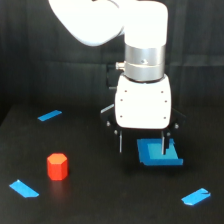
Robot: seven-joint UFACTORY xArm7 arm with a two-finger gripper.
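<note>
A red six-sided block stands on the dark table at the left, well apart from my arm. My gripper hangs to the right of centre, fingers spread wide, part of the blue piece visible between them. Its right finger overlaps a flat-looking blue square piece. I cannot tell whether that finger touches the piece or is only in front of it.
Strips of blue tape lie on the table: one at the back left, one at the front left, one at the front right. Dark table between the red block and the gripper is clear.
</note>
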